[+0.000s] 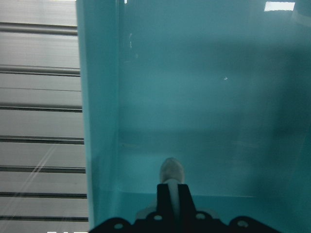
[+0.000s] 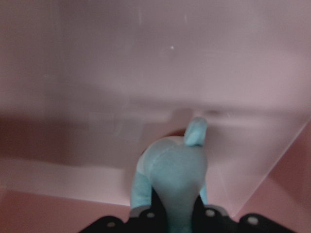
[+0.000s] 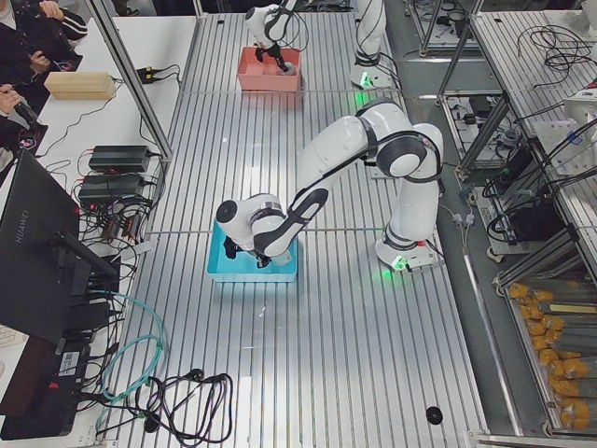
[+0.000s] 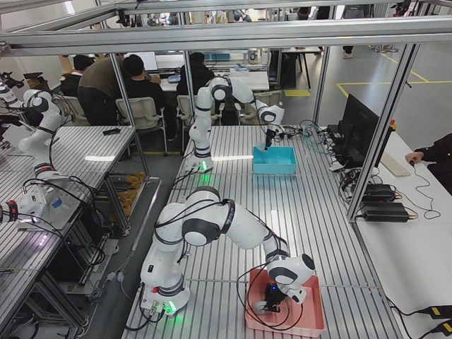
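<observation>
My left gripper is down over the blue bin (image 3: 252, 277), shut on a pale soft object (image 1: 171, 170), mostly hidden below the fingers; in the camera right view it is at the far bin (image 4: 275, 167). My right gripper is inside the pink bin (image 4: 311, 323), shut on a light teal plush toy (image 2: 176, 165) with a small upright tab on top, close to the bin's floor.
A monitor (image 3: 37, 252), power units (image 3: 119, 161) and cables (image 3: 187, 411) line the left of the slatted table in the camera left view. The table's front part (image 3: 317, 364) is mostly clear. Metal frame posts (image 3: 131, 84) stand along its edge.
</observation>
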